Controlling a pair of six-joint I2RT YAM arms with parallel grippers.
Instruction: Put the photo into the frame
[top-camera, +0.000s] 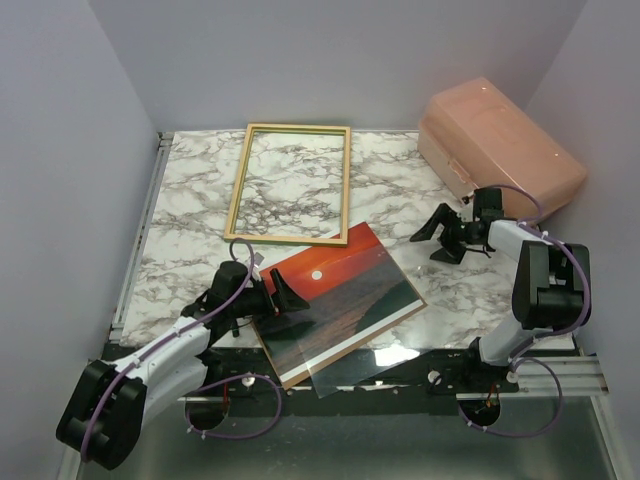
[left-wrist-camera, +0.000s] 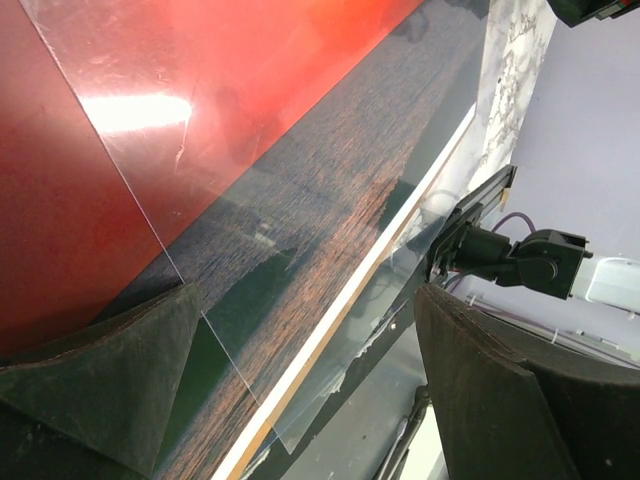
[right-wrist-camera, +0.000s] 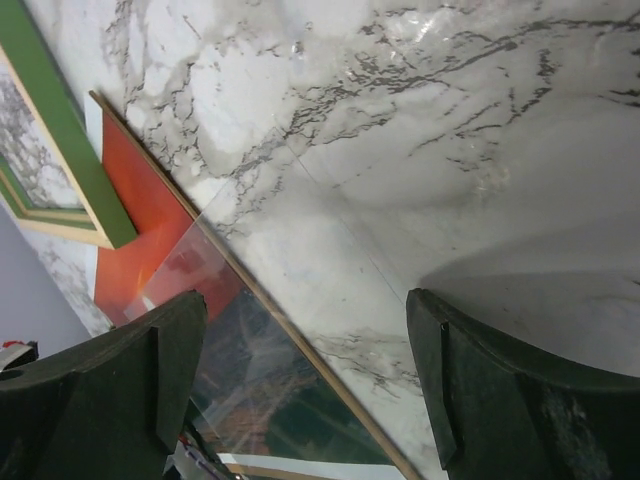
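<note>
The photo (top-camera: 330, 290), a red sunset over dark ground with a white border, lies slanted on a brown-edged board near the table's front. A clear sheet (top-camera: 370, 366) partly covers it and reaches past its front right edge. Behind it the empty wooden frame (top-camera: 347, 185) lies flat; its front bar meets the photo's far corner. My left gripper (top-camera: 288, 290) is open above the photo's left part; the left wrist view shows the clear sheet's edge (left-wrist-camera: 150, 225) between its fingers. Open too, my right gripper (top-camera: 426, 249) hangs over the clear sheet's edge on the marble, right of the photo.
A large pink box (top-camera: 500, 145) fills the back right corner, close behind the right gripper. Bare marble (top-camera: 185, 190) is clear at the left. The photo board and clear sheet overhang the table's front edge.
</note>
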